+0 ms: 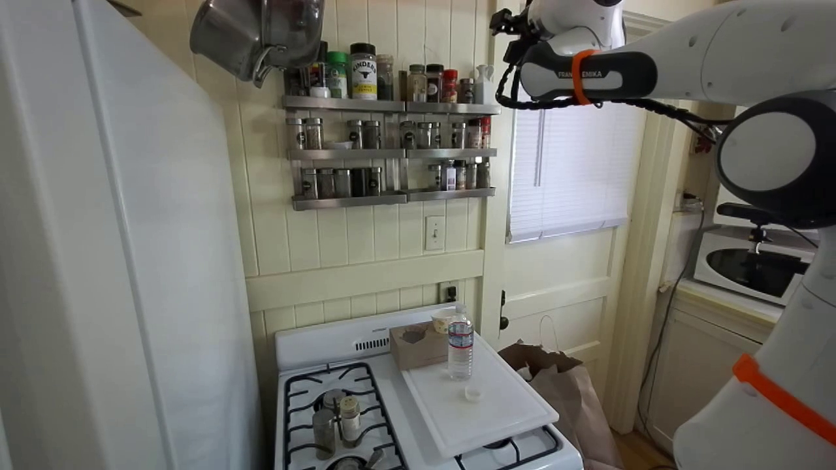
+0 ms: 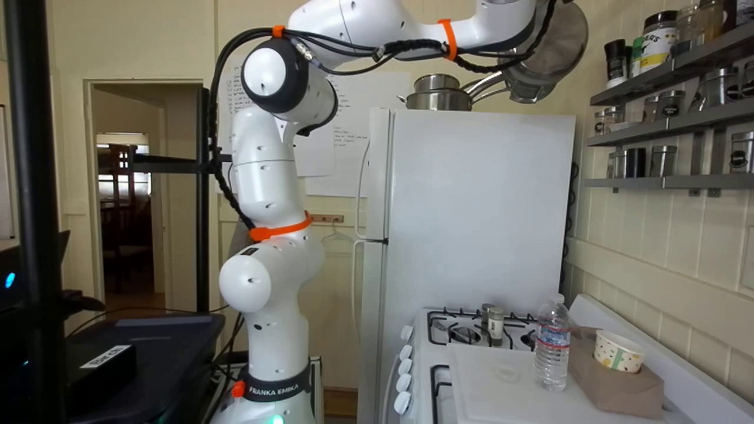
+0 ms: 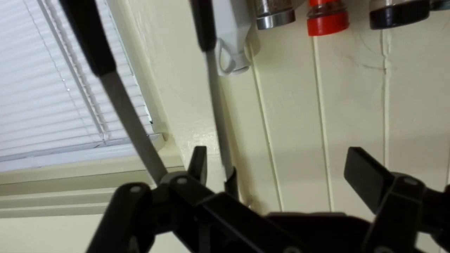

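High by the spice shelves, my gripper point(image 1: 509, 30) sits at the upper edge of exterior view 1. Its fingers are spread wide in the wrist view, one finger point(image 3: 198, 165) at the left and the other point(image 3: 366, 177) at the right, with nothing held between them. Two long grey shafts with black ends point(image 3: 90, 38) cross the wrist view beside the left finger; whether they touch it I cannot tell. Behind, a white bottle point(image 3: 236, 31) and a red-capped jar point(image 3: 327, 23) appear upside down. In exterior view 2 the gripper is out of frame.
Jars fill the wall shelves point(image 1: 351, 154). Metal pots point(image 1: 258, 35) hang at upper left. On the stove, a water bottle point(image 1: 460, 348) stands on a white board point(image 1: 486, 415) near a brown box point(image 1: 417, 346). Shakers point(image 1: 350, 419) occupy the left burners.
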